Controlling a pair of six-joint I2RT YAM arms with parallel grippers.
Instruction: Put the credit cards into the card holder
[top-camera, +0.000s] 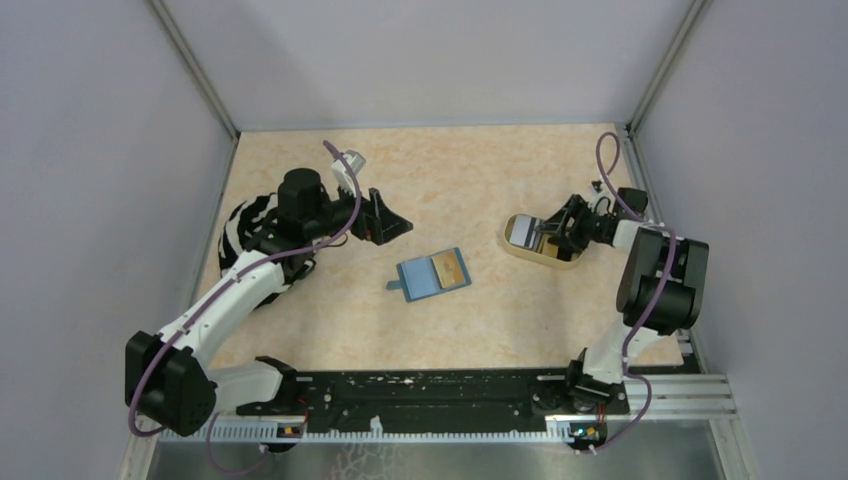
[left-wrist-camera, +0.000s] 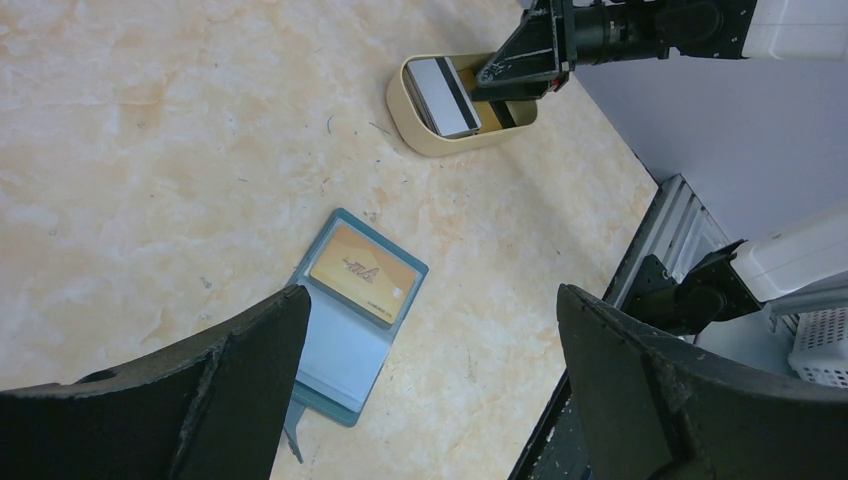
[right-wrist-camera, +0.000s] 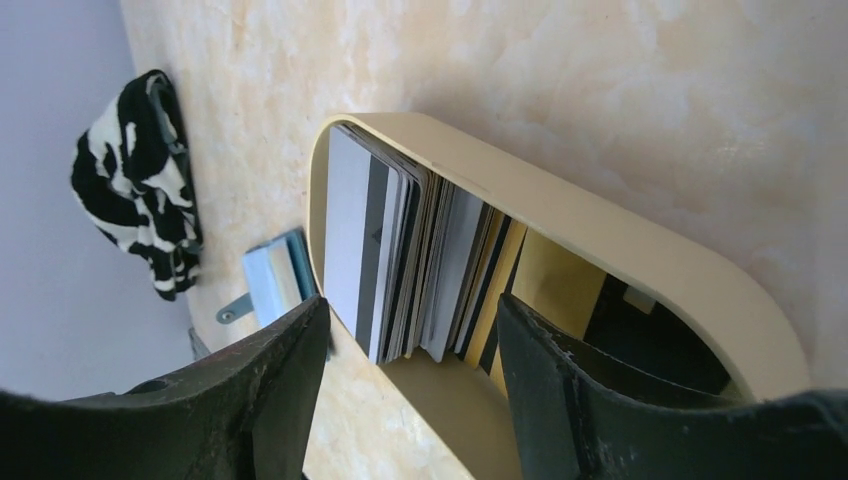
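Observation:
A stack of white, grey, yellow and dark cards (right-wrist-camera: 350, 230) stands on edge in an oval cream box (top-camera: 530, 258) on the right of the table. My right gripper is open over the box, its fingertips beside the cards, none held. The blue card holder (top-camera: 420, 282) lies mid-table with a gold card (left-wrist-camera: 360, 273) on its upper part and a light blue panel below. My left gripper (top-camera: 390, 220) is open above the table, left of the holder, with nothing between its fingers.
A black-and-white striped cloth (top-camera: 238, 230) lies at the left under the left arm. The middle and back of the table are clear around the holder. Walls border the sides and back.

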